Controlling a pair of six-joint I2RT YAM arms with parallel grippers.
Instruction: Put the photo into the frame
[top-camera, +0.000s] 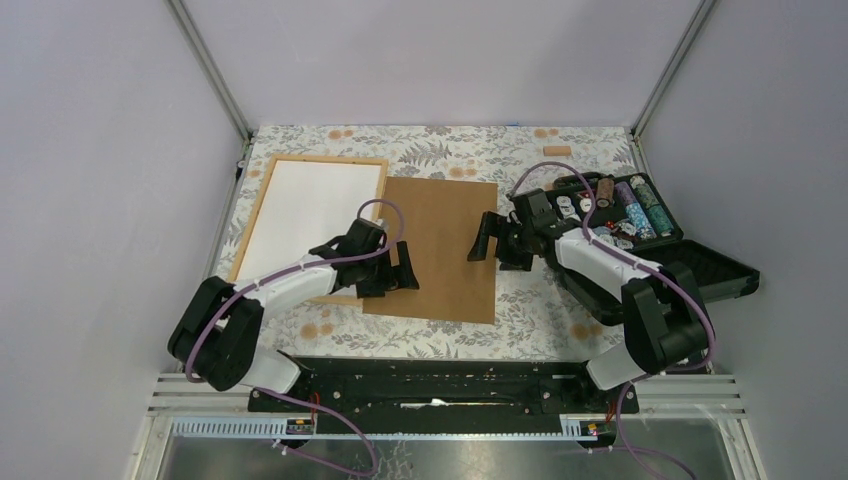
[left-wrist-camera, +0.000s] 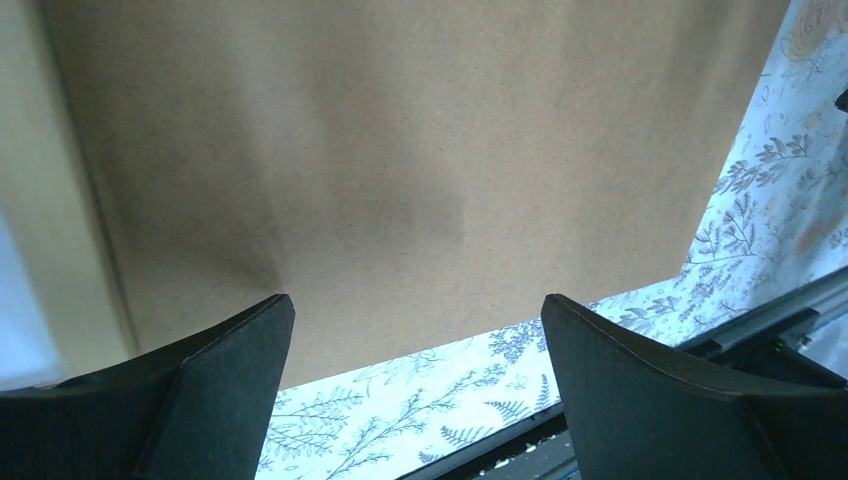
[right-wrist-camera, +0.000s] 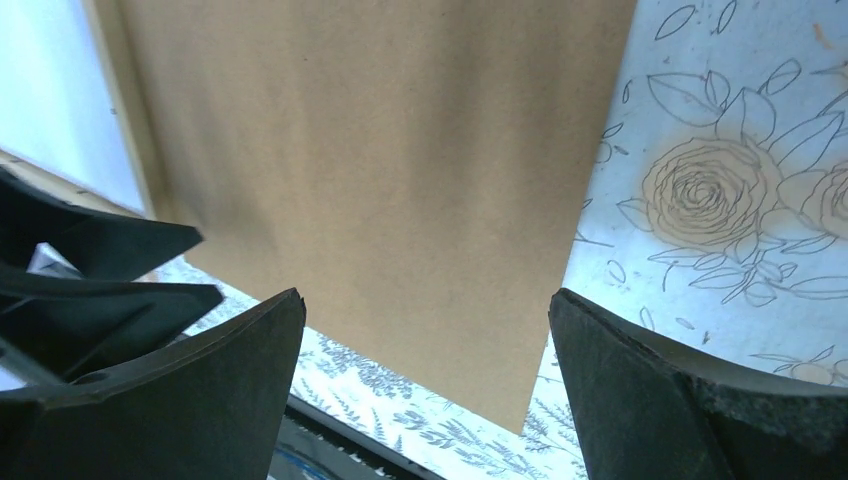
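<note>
A light wooden frame (top-camera: 255, 218) with a white inside (top-camera: 305, 210) lies on the left of the table. Right beside it is a flat brown sheet (top-camera: 445, 235), its left edge against the frame's right side. No picture shows on the sheet's upper face. My left gripper (top-camera: 393, 283) hovers over the sheet's lower left part, open and empty. Over the sheet's right edge my right gripper (top-camera: 488, 248) is open too, with only brown sheet and patterned cloth below its fingers. In the right wrist view the left gripper appears at the left.
A black open case (top-camera: 620, 215) with chips and dice stands on the right, under the right arm. At the back right lies a small orange-brown block (top-camera: 557, 151). The floral tablecloth (top-camera: 450, 342) is bare in front of the sheet.
</note>
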